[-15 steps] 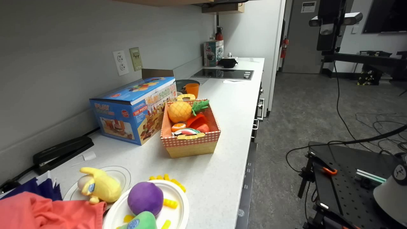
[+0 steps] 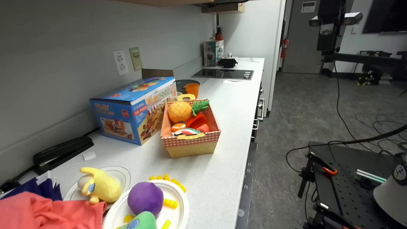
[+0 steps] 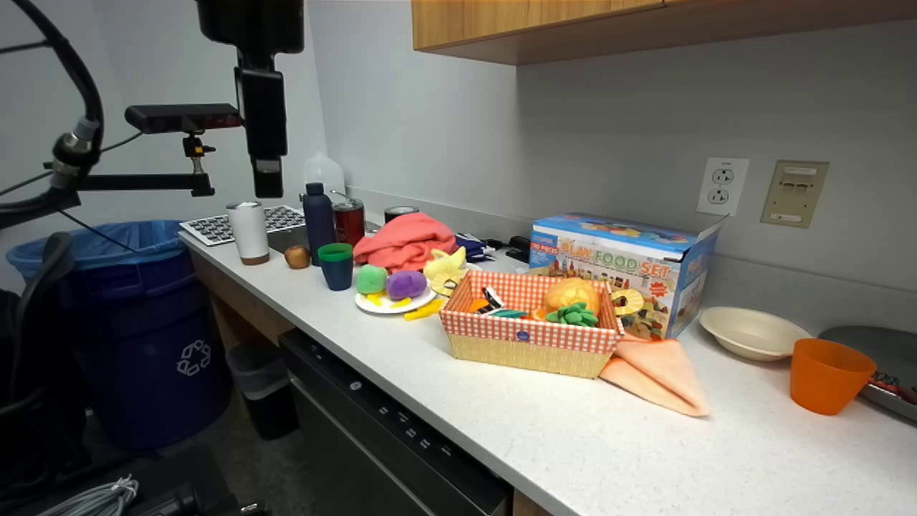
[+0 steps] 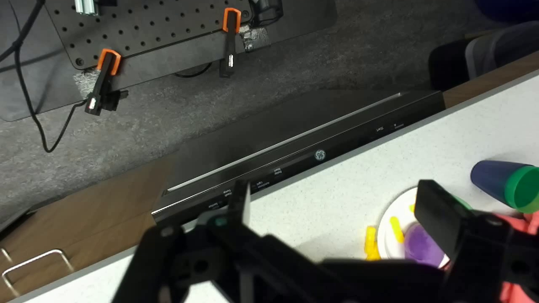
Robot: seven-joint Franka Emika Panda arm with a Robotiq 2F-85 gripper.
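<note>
My gripper is open, its two dark fingers far apart and no object between them. It hangs high and clear of the counter in exterior view 2, at upper left, and shows at upper right in exterior view 1. A checked basket (image 3: 526, 347) holds a toy pineapple (image 2: 179, 112), a watermelon slice and other play food. On a white plate (image 2: 178, 210) rest a purple plush (image 2: 145, 198), a green plush (image 2: 143, 221) and yellow pieces. A yellow plush (image 2: 102, 185) lies on another plate beside it.
A play food box (image 2: 118, 110) stands behind the basket. Coral cloth (image 3: 408, 241), a blue-green cup (image 3: 337, 268), bottles and a tumbler (image 3: 248, 233) crowd one end. An orange cup (image 3: 827, 375) and a beige bowl (image 3: 750, 334) stand opposite. The counter's front strip is clear.
</note>
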